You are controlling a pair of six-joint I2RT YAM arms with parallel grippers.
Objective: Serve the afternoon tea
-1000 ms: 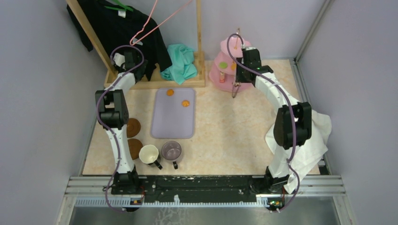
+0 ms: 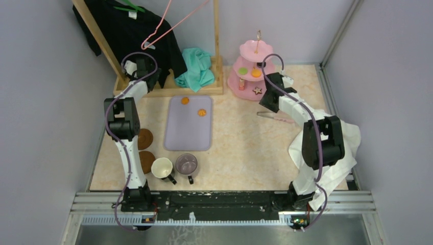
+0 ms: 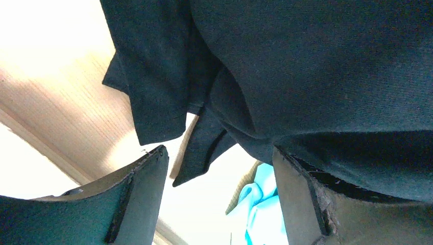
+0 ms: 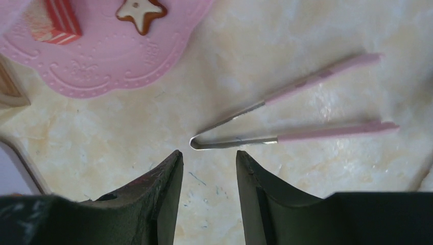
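Observation:
A three-tier pink stand (image 2: 237, 84) holds sweets at the back right. Pink-handled tongs (image 4: 332, 132) lie splayed on the table in front of it, below my right gripper, which is open and empty. A lilac tray (image 2: 188, 130) carries two small orange pastries (image 2: 201, 112). A cream mug (image 2: 162, 167) and a grey mug (image 2: 186, 165) stand at the front left, by brown coasters (image 2: 145, 138). My left gripper hangs open by the black garment (image 3: 316, 66).
A wooden rack (image 2: 217, 30) with hangers and a teal cloth (image 2: 195, 71) fills the back left. A white cloth (image 2: 337, 153) lies at the right edge. The centre-right table is otherwise clear.
My right gripper has moved from the stand toward the front right. The tongs it had near the stand now lie on the table, released. The left arm has moved down slightly.

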